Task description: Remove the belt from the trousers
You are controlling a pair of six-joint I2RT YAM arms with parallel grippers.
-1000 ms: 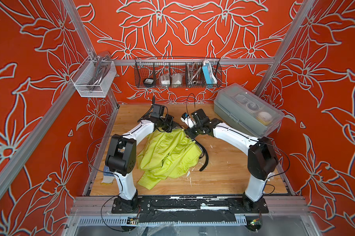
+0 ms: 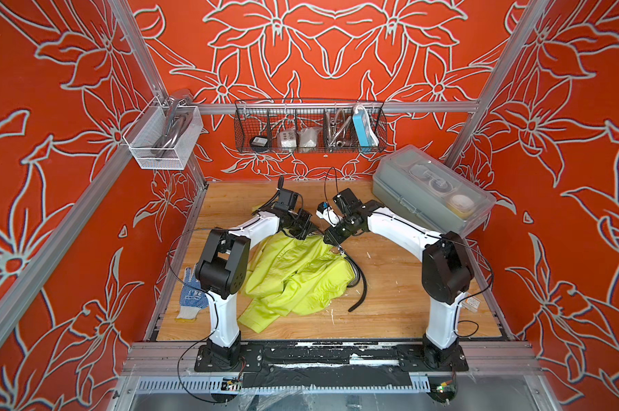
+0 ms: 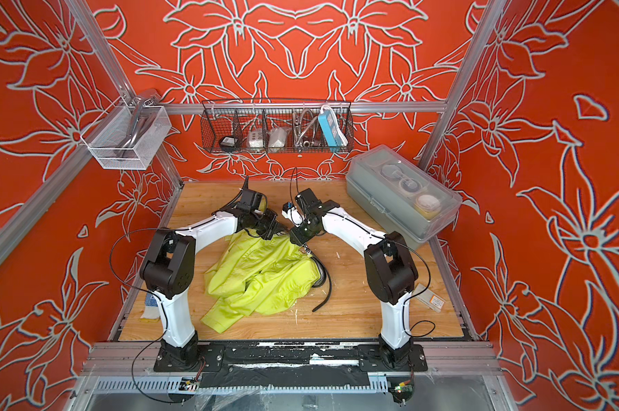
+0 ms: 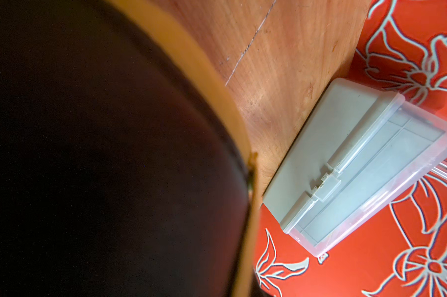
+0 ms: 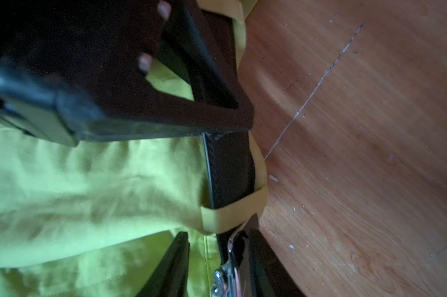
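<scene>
Yellow-green trousers (image 2: 292,274) lie crumpled mid-table, a black belt (image 5: 228,165) still threaded through loops along their waistband. Its free tail (image 2: 362,287) curves onto bare wood at the right. In the right wrist view, my open right gripper has its fingers on either side of the metal buckle (image 5: 228,277), just below a belt loop (image 5: 235,211). Further along the waistband, my left gripper (image 2: 314,231) is shut, its tip lying over the belt; whether it pinches the strap is hidden. A dark shape with an orange edge blocks most of the left wrist view.
A grey lidded box (image 2: 429,191) stands at the back right. A blue-and-white glove (image 2: 192,294) lies at the left, beside the left arm. A wire basket (image 2: 309,140) hangs on the back wall. Bare table is free right of the trousers.
The left gripper has moved right and toward the front. The trousers and belt tail have shifted slightly the same way. The right gripper has moved a little toward the front.
</scene>
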